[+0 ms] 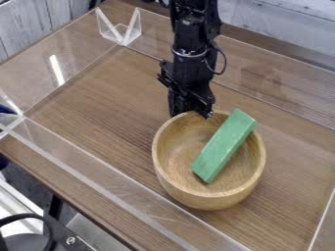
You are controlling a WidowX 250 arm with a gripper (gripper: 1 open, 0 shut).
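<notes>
A round tan bowl [183, 176] stands on the wooden table, right of centre and toward the front. A green rectangular block [225, 142] lies diagonally inside it, its upper end near the right rear rim. The black gripper [183, 106] reaches down from the top to the bowl's back left rim, its tip low and close to that rim. The gripper looks shut, with nothing visible held in it; whether it touches the rim cannot be told.
A clear, V-shaped plastic object [119, 29] stands at the back left. The table [78, 118] is clear to the left and behind on the right. Dark cables or parts sit at the lower left edge.
</notes>
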